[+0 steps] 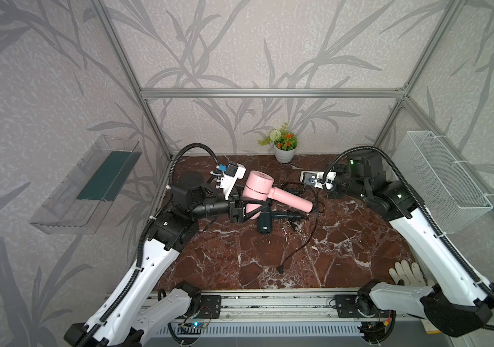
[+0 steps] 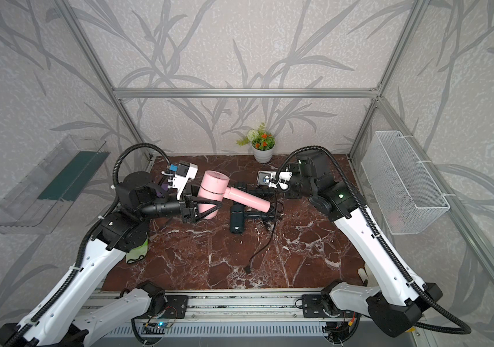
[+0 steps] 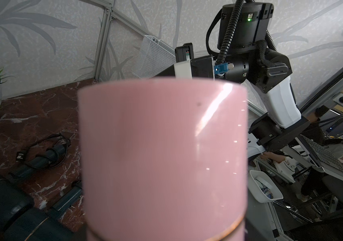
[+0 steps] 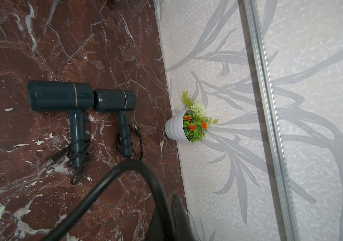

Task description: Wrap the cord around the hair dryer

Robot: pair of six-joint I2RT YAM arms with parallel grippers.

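Note:
A pink hair dryer (image 1: 286,198) hangs above the table, its handle slanting down to the right. My left gripper (image 2: 207,210) is shut on the dryer's barrel. In the left wrist view the pink barrel (image 3: 163,152) fills the middle and hides the fingers. The black cord (image 1: 314,227) runs from the handle's end up to my right gripper and hangs down to its plug (image 1: 280,269) over the table. My right gripper is shut on this cord, which arches in front of its dark fingers (image 4: 178,210) in the right wrist view.
Two dark green dryers, the larger one (image 4: 61,95) and the smaller one (image 4: 115,100), lie below with cords around their handles. A potted plant (image 1: 284,152) stands by the back wall. A wire basket hangs at the right side and a clear plastic one at the left. The front of the table is clear but for a white glove at the right corner and something green at the left.

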